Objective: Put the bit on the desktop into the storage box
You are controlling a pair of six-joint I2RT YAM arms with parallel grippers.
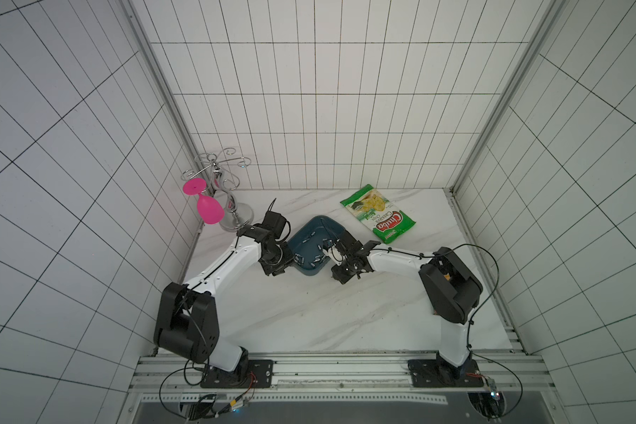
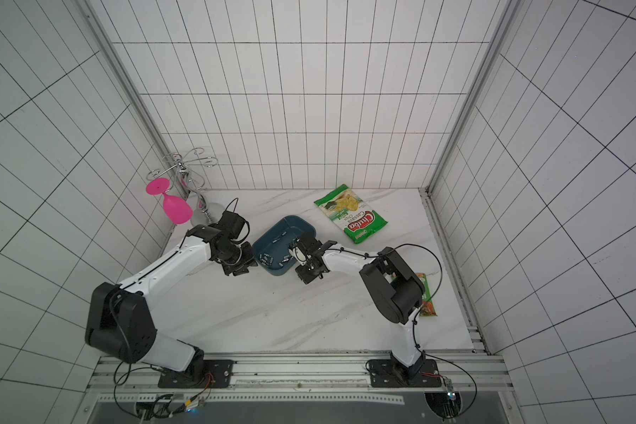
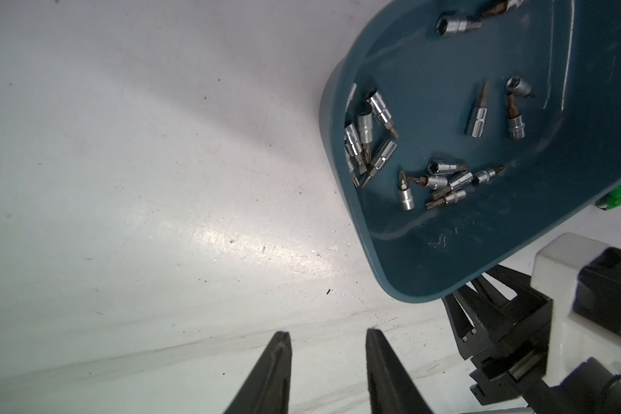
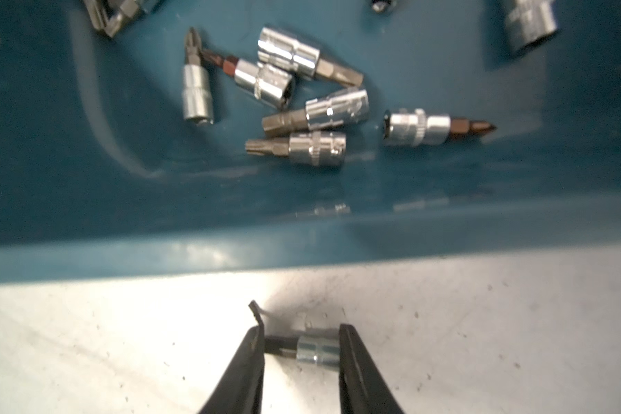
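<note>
The blue storage box (image 3: 421, 296) holds several silver bits, scattered over its floor. Just outside its wall, in the right wrist view, one more silver bit (image 4: 317, 352) with a dark tip is held endwise between the fingertips of my right gripper, which is shut on it. The pale desktop shows beneath. My left gripper is open on the box's left side, its fingers apart over bare desktop with nothing between them. From above, the arms' end parts hide both sets of fingertips.
A green chips bag (image 1: 378, 213) lies behind and right of the box. At the back left stands a metal rack (image 1: 233, 212) with a pink cup (image 1: 210, 209) hanging on it. A small packet (image 2: 427, 295) is partly hidden by the right arm. The front middle desktop is clear.
</note>
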